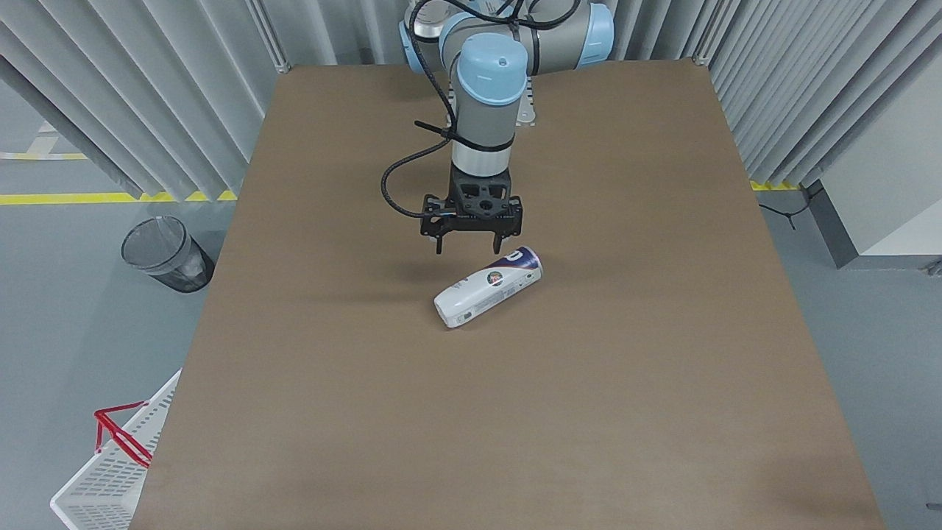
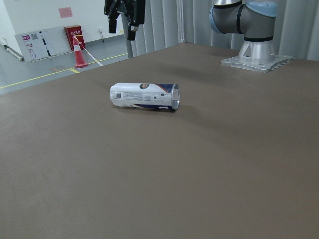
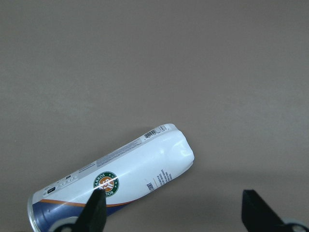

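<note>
A white, blue-ended can (image 1: pixel 487 287) lies on its side on the brown table (image 1: pixel 512 415), its open end toward the back right in the front view. My gripper (image 1: pixel 468 244) hangs above and just behind it, open, with nothing between its fingers. The left view shows the same can (image 2: pixel 142 95) horizontal on the tabletop, with the gripper (image 2: pixel 122 30) raised above. In the wrist view the can (image 3: pixel 137 169) fills the lower left, partly beneath one finger.
The table around the can is clear. On the floor to the left stand a mesh bin (image 1: pixel 168 253) and a white basket (image 1: pixel 97 495) with red handles. The robot's base (image 2: pixel 254 62) sits at the back of the table.
</note>
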